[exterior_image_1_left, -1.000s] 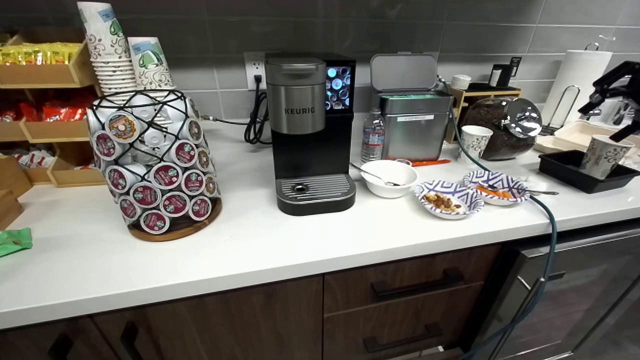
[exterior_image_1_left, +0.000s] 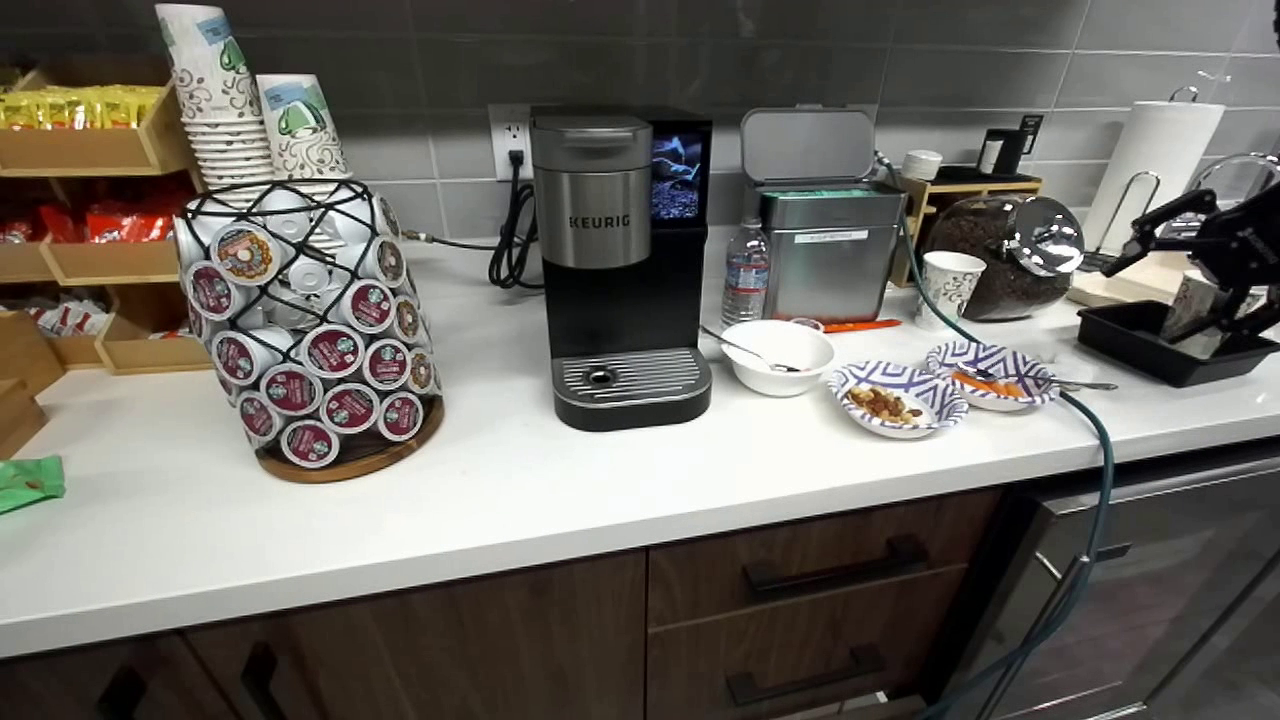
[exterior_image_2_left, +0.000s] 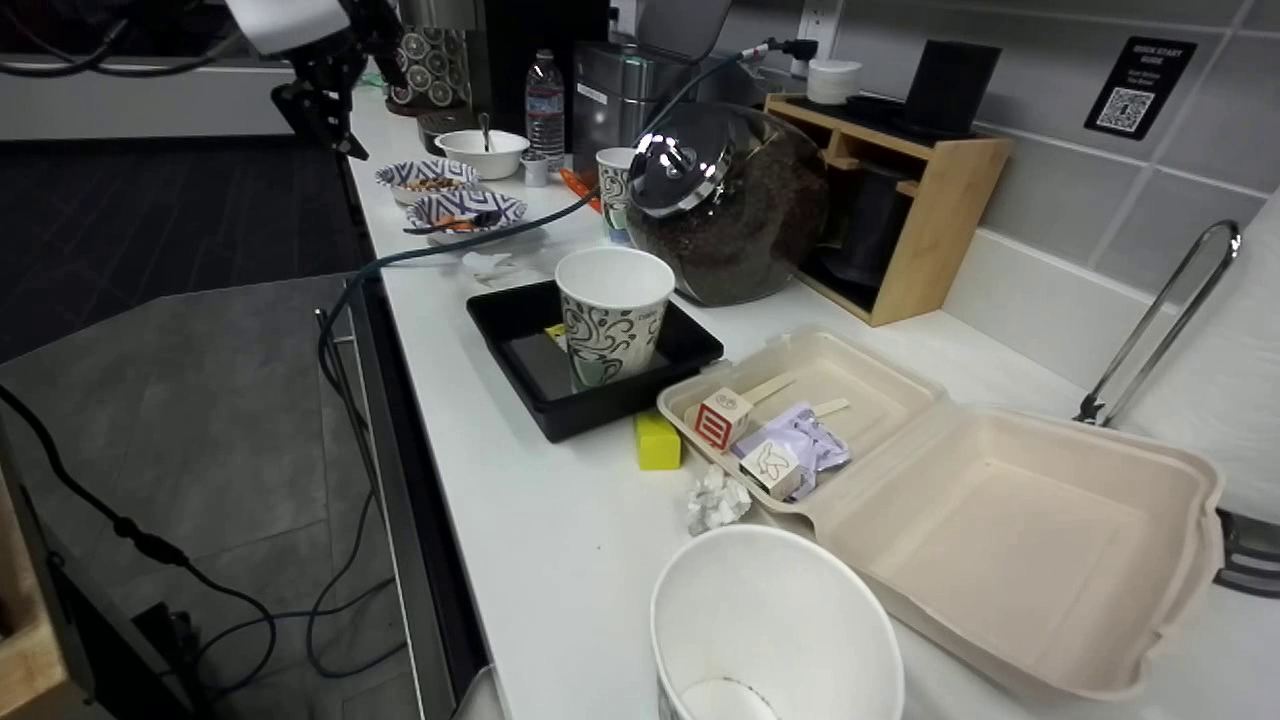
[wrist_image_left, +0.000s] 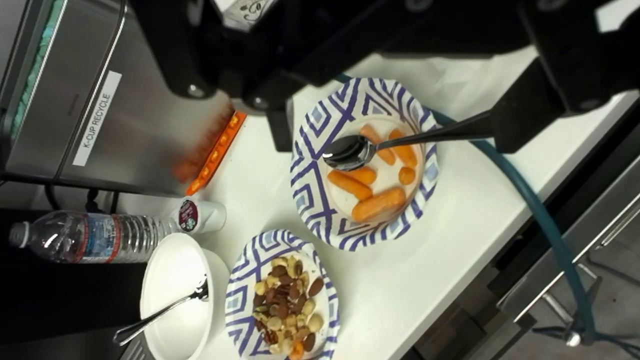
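Observation:
My gripper is open, its dark fingers spread wide on either side of the wrist view. Beyond them, a patterned paper bowl (wrist_image_left: 308, 198) holds orange carrots (wrist_image_left: 379, 204). A spoon (wrist_image_left: 349, 153) rests across that bowl, its bowl end among the carrots and its handle passing behind one finger (wrist_image_left: 520, 111) as seen from the wrist. Beside it sits a second patterned bowl (wrist_image_left: 238, 300) of mixed nuts (wrist_image_left: 285, 306). In exterior view 1 the gripper (exterior_image_1_left: 1146, 300) hangs above the counter at the right, near the black tray (exterior_image_1_left: 1104, 330), with nothing visibly held.
A white bowl (exterior_image_1_left: 780, 358) with another spoon, a water bottle (exterior_image_1_left: 745, 274) and a coffee machine (exterior_image_1_left: 624, 324) stand to the left. A paper cup (exterior_image_2_left: 612, 318) sits in the black tray. A blue-green hose (exterior_image_1_left: 1094, 432) crosses the counter. The front counter is mostly clear.
In exterior view 1 my gripper has come leftward and lower, from beside the paper towel roll toward the bowls. The bowls and spoons have stayed put; the coffee machine's screen picture differs.

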